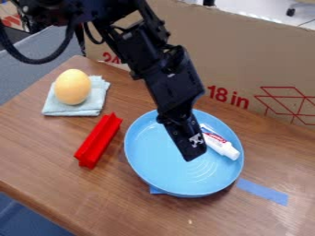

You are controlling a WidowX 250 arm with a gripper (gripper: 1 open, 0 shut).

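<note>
The black arm reaches down from the top to the gripper (191, 143), which is shut with nothing visible between its fingers, over the blue plate (160, 166). A white tube (219, 145) with red markings lies on the right part of the plate, just right of the gripper and partly hidden behind it.
A red bar-shaped object (98, 141) lies left of the plate. A yellow egg-shaped object (72, 87) rests on a light cloth (62, 108) at the back left. A cardboard box wall (246, 55) stands behind. The wooden table is clear at the front.
</note>
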